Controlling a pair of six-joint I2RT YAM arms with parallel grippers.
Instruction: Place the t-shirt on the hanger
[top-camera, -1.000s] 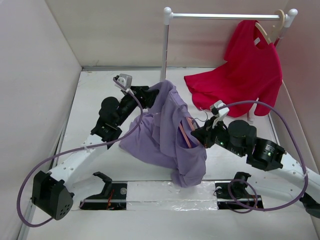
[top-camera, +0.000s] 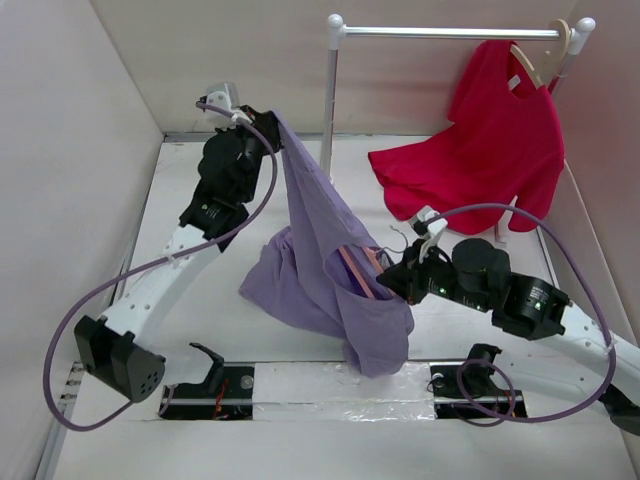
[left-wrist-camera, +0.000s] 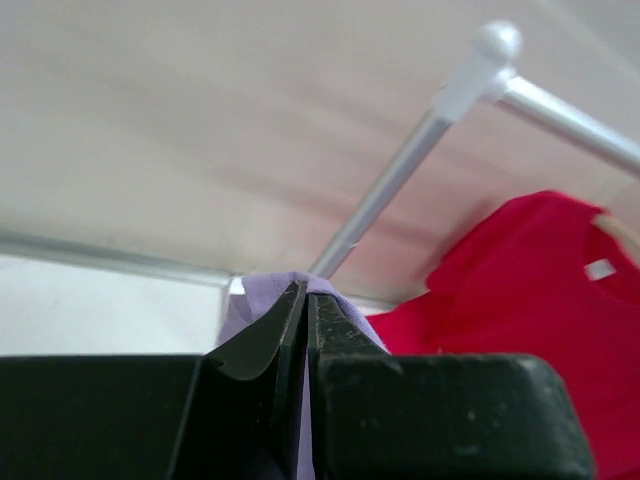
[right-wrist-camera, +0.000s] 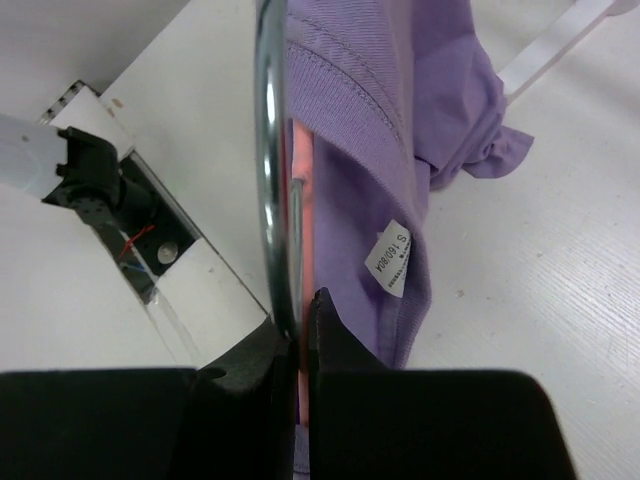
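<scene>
The purple t-shirt (top-camera: 325, 280) is stretched upward to my left gripper (top-camera: 270, 130), which is shut on a thin pinch of its fabric, also seen in the left wrist view (left-wrist-camera: 260, 295). My right gripper (top-camera: 395, 275) is shut on the pink hanger (right-wrist-camera: 305, 220) with its metal hook, which sits partly inside the shirt's opening. A white size label (right-wrist-camera: 388, 258) shows on the lavender cloth.
A metal rail (top-camera: 450, 31) stands at the back, with a red t-shirt (top-camera: 480, 160) on a wooden hanger at its right end, behind my right arm. Bare table (top-camera: 180, 180) shows at the left.
My left gripper has moved up and to the left, pulling the shirt's top into a long taut slope. The right gripper has barely moved.
</scene>
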